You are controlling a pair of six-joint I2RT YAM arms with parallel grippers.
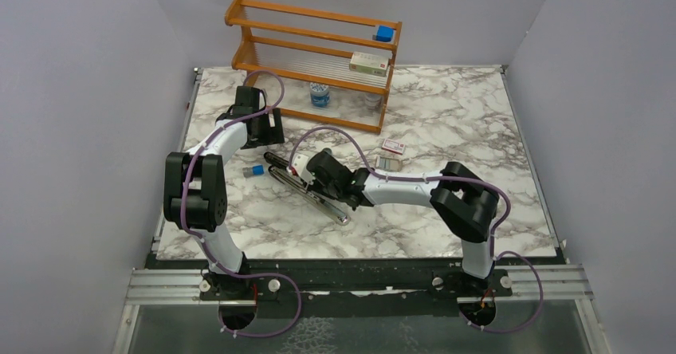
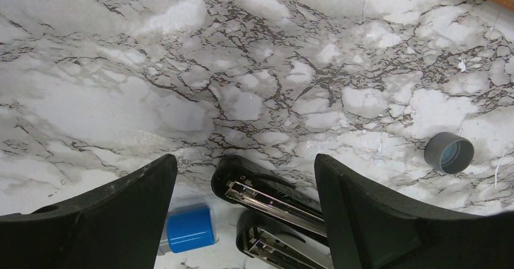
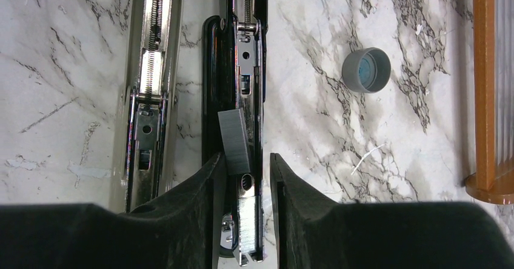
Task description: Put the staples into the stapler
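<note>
In the right wrist view a grey staple strip (image 3: 234, 137) lies aslant on the opened black stapler (image 3: 210, 69), partly over its metal channel rather than lined up with it. My right gripper is open above the stapler, its left fingertip close beside the strip's lower end; whether they touch I cannot tell. A second opened stapler (image 3: 145, 69), greyish, runs parallel on the left. My left gripper stands open with nothing held, above the table behind the staplers' far ends.
A blue-capped object (image 2: 191, 228) lies left of the staplers. A small grey cup (image 3: 366, 70) stands to their right. Two small boxes, one a red-and-white box (image 1: 393, 146), lie behind the right arm. The wooden rack (image 1: 319, 119) fills the back; table room is clear at right.
</note>
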